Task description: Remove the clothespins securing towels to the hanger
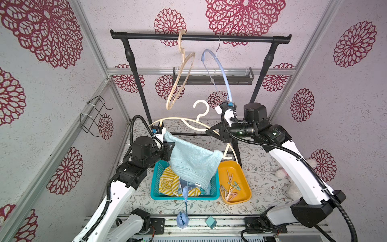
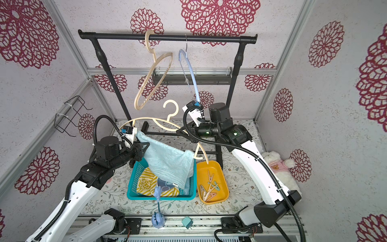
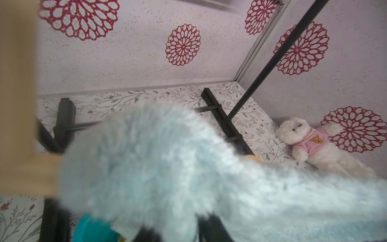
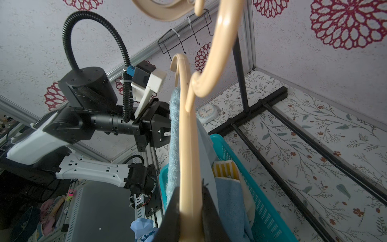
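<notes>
A light blue towel (image 1: 193, 157) hangs slanting from the cream hanger (image 1: 177, 118). No clothespin shows on the hanger; several lie in the orange tray (image 1: 244, 196), among them a pink clothespin (image 1: 230, 176). My right gripper is shut on the hanger's bar, a finger on each side. At the towel's left edge is my left gripper (image 1: 171, 150). In the left wrist view the towel (image 3: 161, 161) bulges between its blurred dark fingers; whether they pinch it is unclear. The towel hides much of that finger.
Below the towel stands a teal basket (image 1: 154, 192) holding a yellow-striped cloth (image 1: 168, 181). Overhead, another cream hanger (image 1: 175, 86) and a blue hanger (image 1: 221, 70) hang from the black rail (image 1: 161, 36), close to the right arm.
</notes>
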